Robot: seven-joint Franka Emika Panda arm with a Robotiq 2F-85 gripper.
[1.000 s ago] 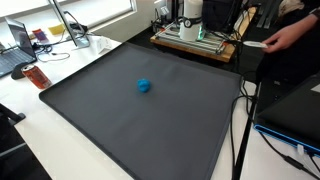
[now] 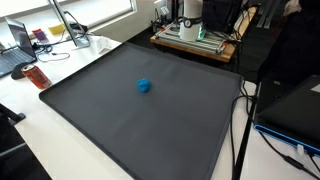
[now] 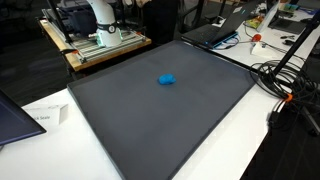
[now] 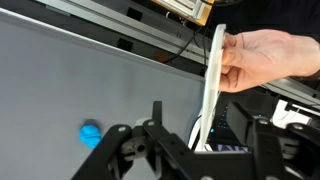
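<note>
In the wrist view, a person's hand (image 4: 265,58) holds a long, thin white item (image 4: 212,85). Its lower end reaches down between the fingers of my gripper. Gaps show on both sides of it, so the gripper looks open around the item without gripping it. A small blue object (image 2: 144,86) lies on the dark grey mat (image 2: 120,120); the wrist view also has this blue object (image 4: 91,133) at lower left. Neither exterior view shows my gripper.
My arm's white base (image 3: 103,20) stands on a wooden stand (image 3: 75,42) beyond the mat. A red can (image 2: 37,77) and a laptop (image 2: 14,58) are at the left in exterior view 1. Cables (image 3: 285,82) run beside the mat. Most of the mat is bare.
The blue object stayed put.
</note>
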